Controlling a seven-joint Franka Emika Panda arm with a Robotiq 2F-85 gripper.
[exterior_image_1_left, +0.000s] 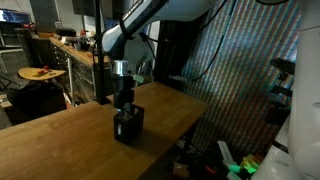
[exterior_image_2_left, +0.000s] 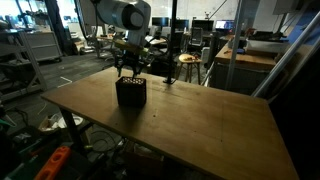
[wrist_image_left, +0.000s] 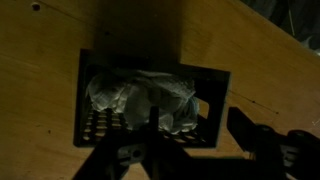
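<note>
On the wooden table stands a black basket with perforated walls, also seen in exterior view 2 as a dark box. From above, the wrist view shows crumpled clear plastic inside the basket. My gripper points down at the basket's open top, and its fingers stand apart in the wrist view, where the gripper overlaps the near rim. Nothing shows held between the fingers. How deep the fingertips reach into the basket cannot be told.
Bare tabletop stretches widely around the basket. A round stool and a wooden workbench stand behind the table. Cables and equipment lie on the floor beyond the near edge.
</note>
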